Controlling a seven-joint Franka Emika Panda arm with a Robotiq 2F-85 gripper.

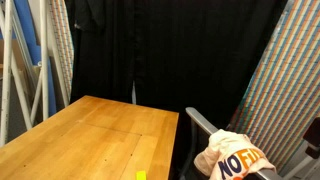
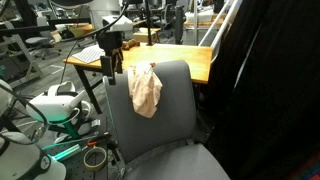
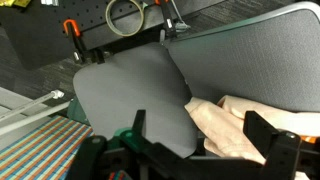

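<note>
A peach-coloured cloth (image 2: 145,90) with dark and orange lettering (image 1: 240,161) is draped over the back of a grey office chair (image 2: 178,90). In the wrist view the cloth (image 3: 222,128) shows at lower right, partly covered by the right finger. My gripper is open, its black fingers (image 3: 128,142) wide apart and nothing held between them. Exterior view 2 has the gripper (image 2: 110,66) pointing down, to the left of the cloth in the picture. How far above the cloth it is cannot be told.
A wooden table (image 1: 95,135) stands behind the chair, with a small yellow item (image 1: 140,175) at its edge. The chair seat (image 2: 175,163) is bare. A tape ring (image 3: 126,15) lies on the black base by the arm. Black curtains (image 1: 180,50) hang behind.
</note>
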